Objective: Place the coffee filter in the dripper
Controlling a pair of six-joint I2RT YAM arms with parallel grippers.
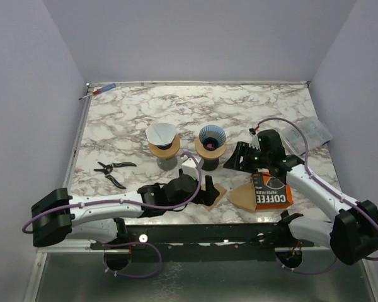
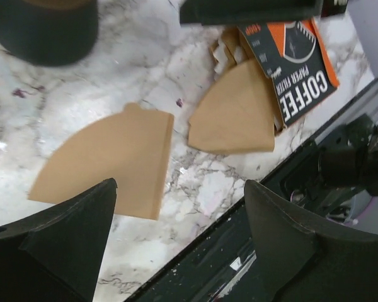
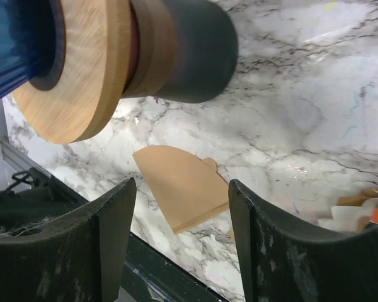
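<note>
Loose brown paper filters [image 1: 242,198] lie on the marble table at front centre, one [image 2: 110,157] beneath my left gripper [image 1: 198,189], whose fingers are apart with nothing seen held. Two drippers stand behind on wooden stands: one with a white cone [image 1: 161,134], one with a blue ribbed cone [image 1: 211,133]. My right gripper [image 1: 239,157] is above the table right of the blue dripper; its fingers are open, with the filter [image 3: 179,185] visible below and beyond them in the right wrist view.
An orange-and-black coffee filter box [image 1: 272,192] lies front right, a clear plastic case [image 1: 305,132] at the right. Pliers [image 1: 113,170] lie on the left, a screwdriver [image 1: 104,88] at the back left. The back of the table is clear except for the screwdriver.
</note>
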